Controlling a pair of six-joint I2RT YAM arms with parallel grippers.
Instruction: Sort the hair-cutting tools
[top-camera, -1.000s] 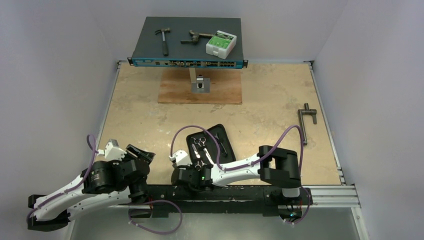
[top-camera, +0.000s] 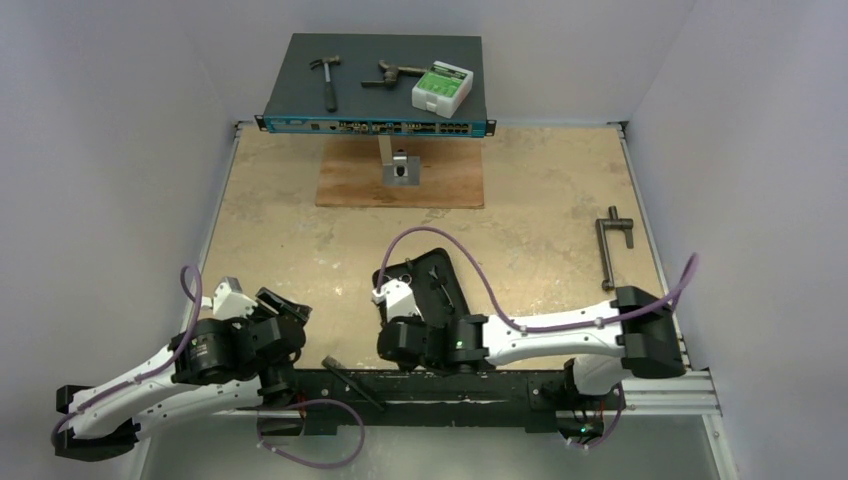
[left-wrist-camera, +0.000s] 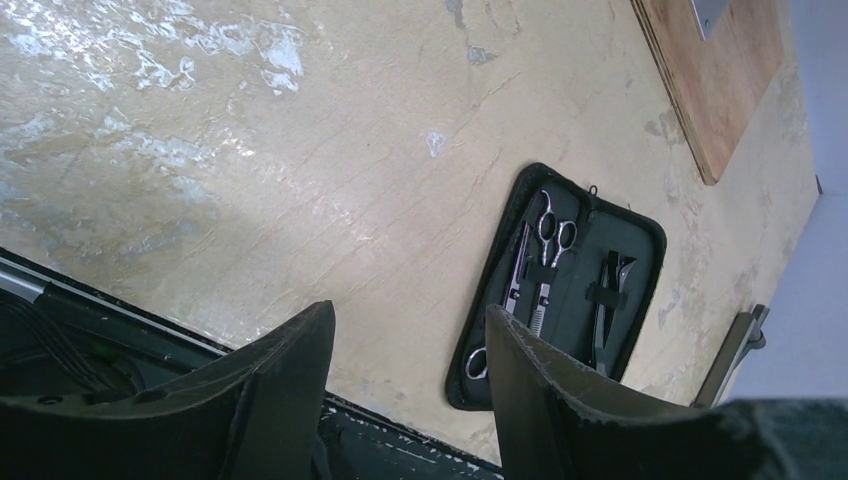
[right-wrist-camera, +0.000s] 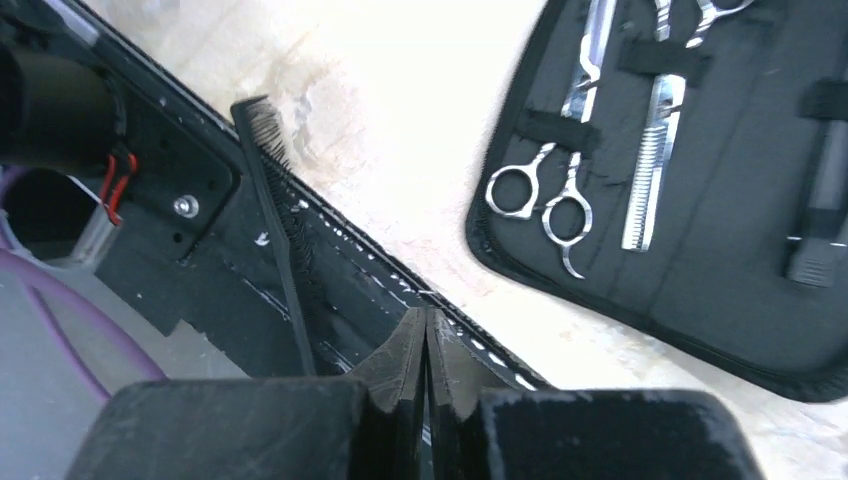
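The black comb (right-wrist-camera: 268, 200) lies across the dark front rail, its toothed end reaching onto the table edge, left of my right gripper. That gripper is shut, its tips meeting with nothing between them. In the top view the comb (top-camera: 352, 382) shows between the two arms. A black zip case (left-wrist-camera: 624, 225) lies open on the table, holding scissors (right-wrist-camera: 565, 195), thinning shears (right-wrist-camera: 655, 160) and further tools under straps. From above, the right arm covers part of the case. My left gripper stands open and empty at the left.
A dark rail (top-camera: 450, 390) runs along the front edge. An angled metal tool (top-camera: 605, 250) lies at the right. At the back, a rack unit (top-camera: 390, 52) carries a hammer (top-camera: 328, 85) and a white-green box (top-camera: 442, 88). The table's left middle is clear.
My right gripper has moved right and up. The comb, earlier out of sight in the top view, now lies on the front rail. My right gripper missed the comb; its fingers closed without catching it. The left arm has barely moved.
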